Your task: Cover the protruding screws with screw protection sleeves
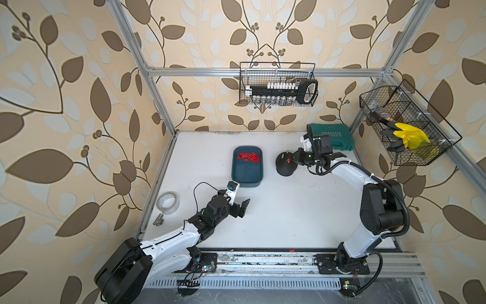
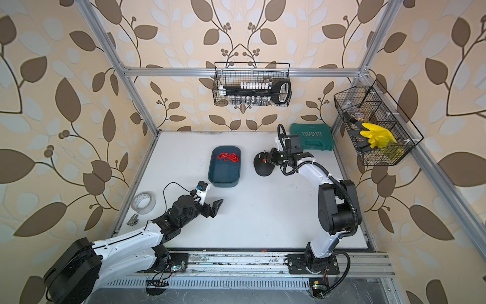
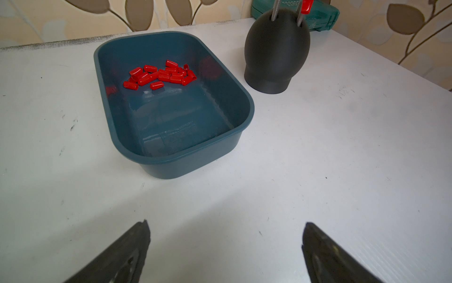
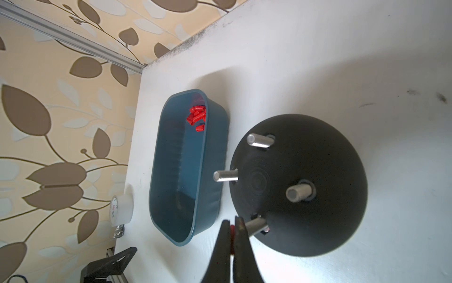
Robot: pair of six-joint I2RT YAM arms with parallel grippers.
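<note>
A black domed block (image 4: 324, 155) carries several protruding silver screws (image 4: 297, 192). A red sleeve (image 3: 306, 7) sits over one screw top in the left wrist view. My right gripper is shut at that screw, with red visible behind its fingertips; whether it grips the sleeve is unclear. A blue-grey bin (image 3: 174, 158) beside the block holds several red sleeves (image 3: 156, 86). My left gripper stands open above the table in front of the bin, nothing between its fingers.
A tape roll (image 1: 168, 202) and small metal piece (image 1: 158, 220) lie at the left. A green case (image 2: 311, 135) is behind the right arm. Wire baskets (image 1: 276, 88) hang on the walls. The table's front middle is clear.
</note>
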